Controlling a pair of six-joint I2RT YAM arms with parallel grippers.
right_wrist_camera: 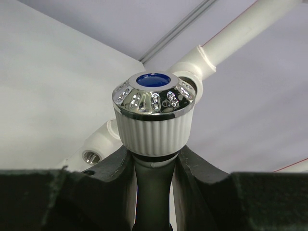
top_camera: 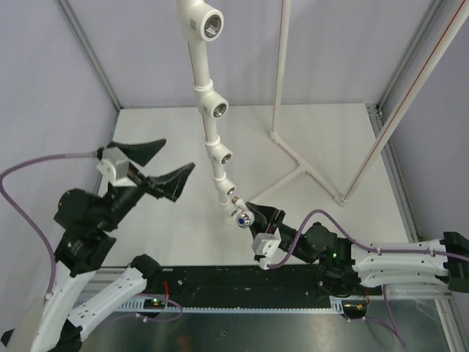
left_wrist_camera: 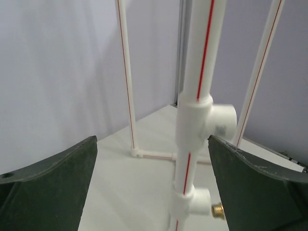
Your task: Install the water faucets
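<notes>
A white pipe column (top_camera: 199, 62) with threaded side tees (top_camera: 214, 107) rises from the white board. At its lower part, my right gripper (top_camera: 258, 222) is shut on a chrome-and-white faucet (right_wrist_camera: 154, 130) with a blue cap; whether the faucet sits in a socket is hidden. My left gripper (top_camera: 160, 169) stands open, left of the column and higher up. In the left wrist view the pipe (left_wrist_camera: 190, 120) runs up behind the open fingers, with a brass fitting (left_wrist_camera: 218, 211) partly visible at a lower tee.
Thinner white pipes (top_camera: 281, 51) form a frame at the back and right. The left of the board (top_camera: 146, 205) is clear. Grey walls close in both sides.
</notes>
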